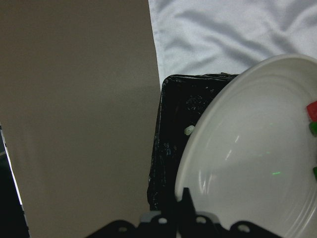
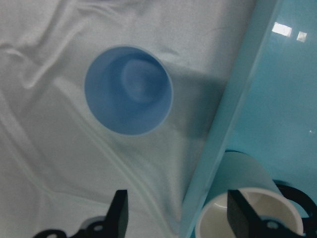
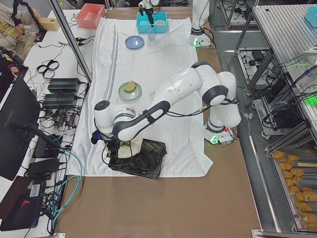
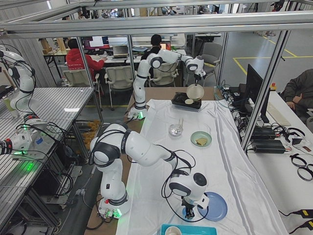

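A white dish (image 1: pixel 247 148) with red and green pieces (image 1: pixel 312 111) is held tilted in my left gripper, shut on its rim, above a black bin (image 1: pixel 173 109); camera right view shows the dish (image 4: pixel 195 91) raised there. My right gripper is open beside a light-blue tray (image 2: pixel 233 99), near a blue cup (image 2: pixel 128 91) standing on the cloth. A white-lipped cup (image 2: pixel 247 208) stands upright in that tray.
A green plate (image 4: pixel 205 142) with a yellowish item and a clear container (image 4: pixel 175 130) sit mid-cloth. A blue plate (image 3: pixel 134 42) is near the right arm. Much of the white cloth (image 3: pixel 163 59) is clear.
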